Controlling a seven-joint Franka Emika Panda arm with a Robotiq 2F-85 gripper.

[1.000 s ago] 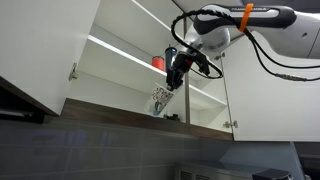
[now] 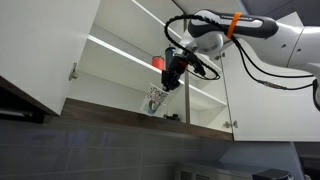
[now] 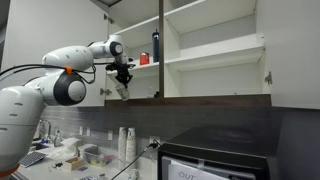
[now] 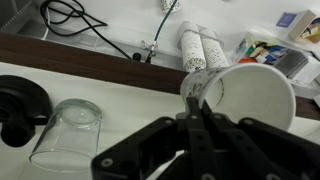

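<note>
A patterned paper cup (image 4: 250, 100) hangs in the air with its open mouth toward the wrist camera. My gripper is shut on its thin rim at the near left side. In exterior view 1 the cup (image 2: 155, 98) tilts below my gripper (image 2: 168, 82), in front of the cabinet's lower shelf edge. Exterior view 2 shows the cup (image 3: 121, 90) beneath the gripper (image 3: 122, 77), at the open cabinet's left part.
A clear glass (image 4: 68, 135) and a black object (image 4: 20, 110) are on the shelf (image 4: 140, 105) beside the cup. Patterned cup stacks (image 3: 131, 145) stand on the counter below. The cabinet's right-hand shelf (image 3: 215, 60) is empty. A black microwave-like box (image 3: 215, 140) sits lower right.
In exterior view 1 the arm has shifted slightly left and down, the cup moving a little left with it. The gripper stays shut on the rim.
</note>
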